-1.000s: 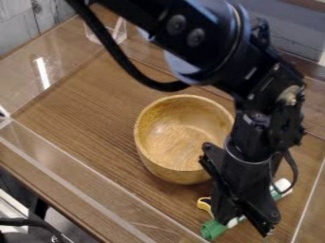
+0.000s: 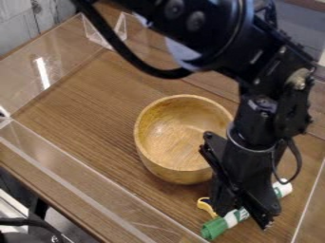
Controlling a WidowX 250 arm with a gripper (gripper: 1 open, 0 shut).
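Observation:
My black gripper (image 2: 238, 207) is low at the right front of the table, over a green and white cylindrical object (image 2: 219, 224) that lies diagonally beneath it. A small yellow item (image 2: 203, 204) lies just left of the fingers. The gripper hides the middle of the green object, and whether anything is between the fingers is hard to see. A wooden bowl (image 2: 165, 138) stands behind and left of the gripper.
The wooden table (image 2: 89, 114) is clear on the left. Transparent walls (image 2: 32, 71) run along its edges. A clear container (image 2: 105, 27) is at the back left. A dark cable lies at the lower left.
The gripper and arm have shifted slightly up and back over the last second. The bowl looks unchanged.

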